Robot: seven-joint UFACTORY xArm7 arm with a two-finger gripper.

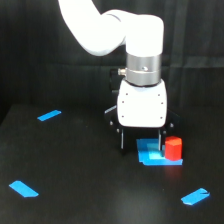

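Note:
A red block (173, 149) is at the right side of a flat blue square (149, 152) on the black table. My gripper (141, 147) hangs to the left of the block, in front of the back part of the square. Its dark fingers (122, 138) are spread apart, and nothing shows between them. The right finger is close to the block's left side; whether they touch I cannot tell. The fingertips are hard to make out against the black surface.
Blue tape strips lie at the far left (49, 115), front left (23, 188) and front right (195, 197). The table's middle and left are otherwise clear. Behind hangs a dark curtain.

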